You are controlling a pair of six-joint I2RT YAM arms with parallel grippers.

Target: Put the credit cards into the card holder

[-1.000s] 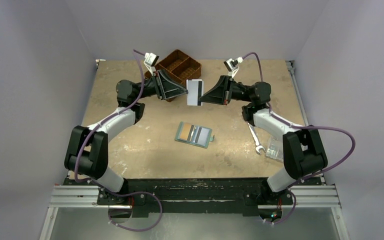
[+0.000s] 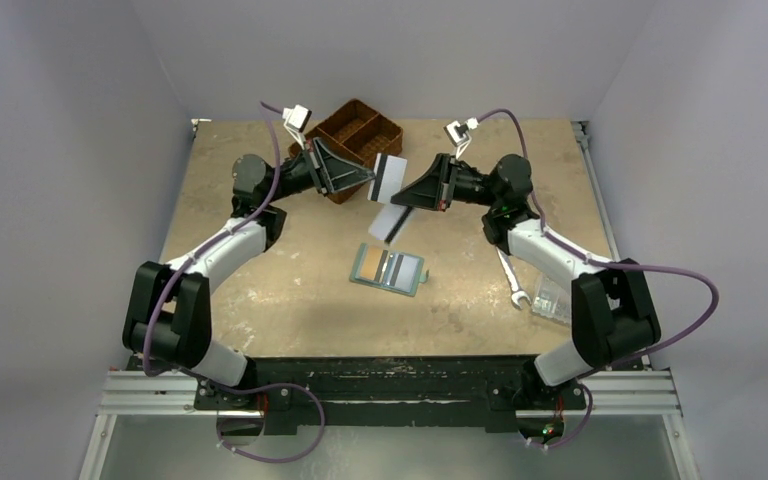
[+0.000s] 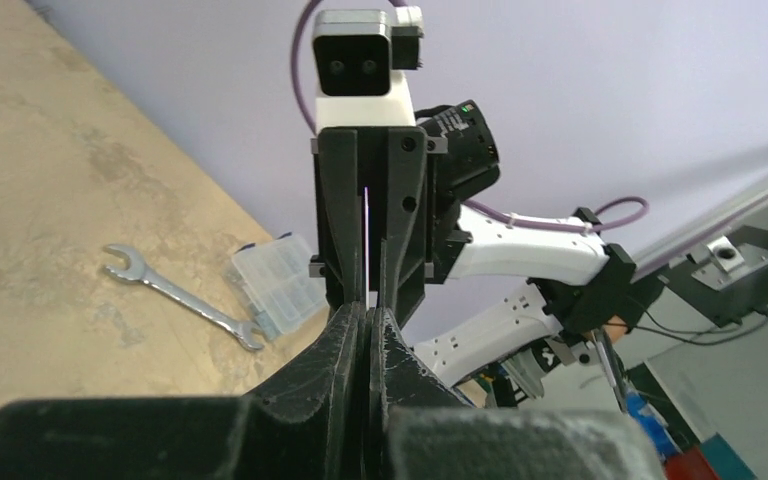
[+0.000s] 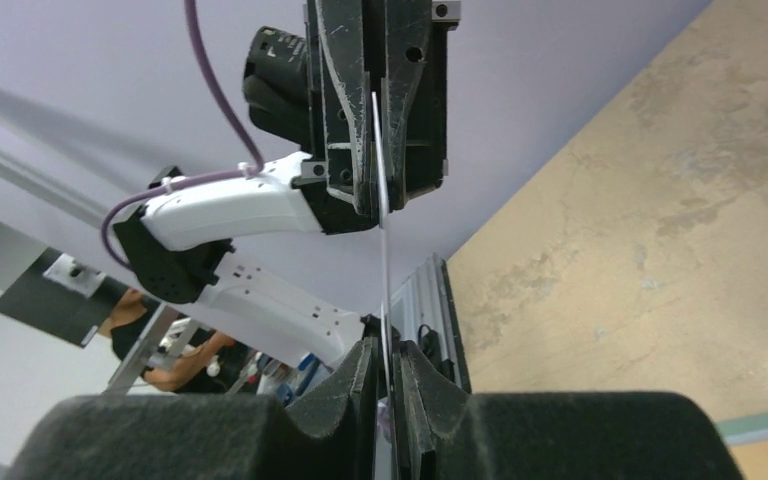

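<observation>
Two white credit cards with dark stripes show between the grippers in the top view. The upper card (image 2: 392, 172) stands at the tips of my left gripper (image 2: 372, 176), which is shut on its left edge. Below it, the lower card (image 2: 384, 220) is tilted, its top partly behind my right gripper (image 2: 394, 203). In the right wrist view, a card's thin edge (image 4: 385, 270) runs down between the fingers of that gripper, shut on it; which card cannot be told. The teal card holder (image 2: 353, 277) lies open on the table beneath, with an orange area and striped grey cards or pockets.
A brown wicker basket (image 2: 392, 127) stands at the back, behind the left gripper. On the right lie a wrench (image 2: 512, 280) and a clear plastic box (image 2: 551, 302). The table around the holder is clear.
The cards overlapped as one between the grippers earlier; now one sits lower and rotated, while the upper shows its stripe at left. My right gripper has shifted slightly left.
</observation>
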